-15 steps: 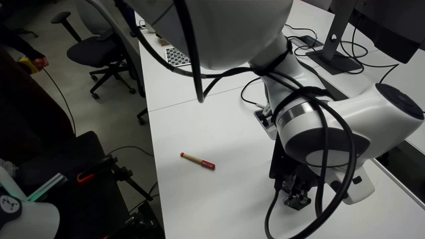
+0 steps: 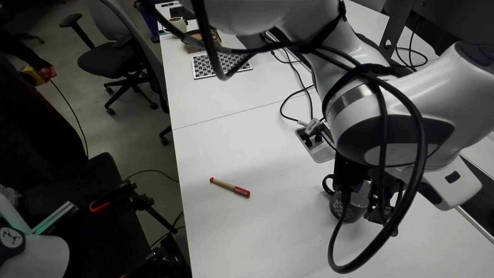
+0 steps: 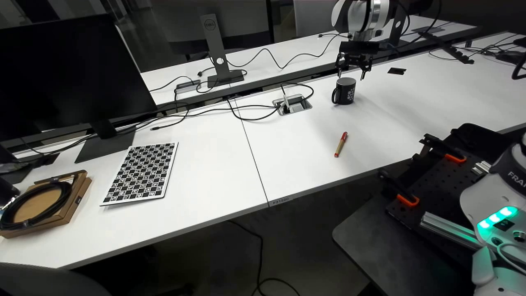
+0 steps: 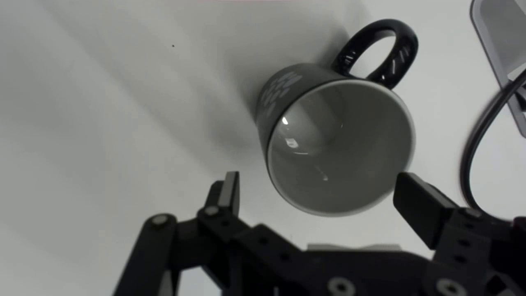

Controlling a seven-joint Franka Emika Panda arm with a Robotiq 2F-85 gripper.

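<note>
A dark mug point(image 4: 288, 93) with a pale inside and a printed pattern stands upright on the white table. In the wrist view its black handle point(image 4: 407, 47) points to the upper right. My gripper is open, its two fingers wide apart with nothing between them; the mug's rim appears just beyond the fingertips. Exterior view 2 shows the gripper point(image 3: 351, 75) above and slightly behind the mug point(image 3: 343, 92), apart from it. A red and tan marker point(image 2: 230, 187) lies on the table, well away from the mug, also visible in exterior view 2 point(image 3: 340, 144).
A cable outlet point(image 3: 292, 104) with plugged cords is set in the table near the mug. Further along lie a checkered board point(image 3: 140, 172) and a cardboard box with a coiled cable point(image 3: 74, 197). Around the marker the tabletop is clear.
The arm has swung up and to the right in exterior view 1, toward the table's back. The mug, previously hidden behind the gripper, now shows. The marker has stayed put.
</note>
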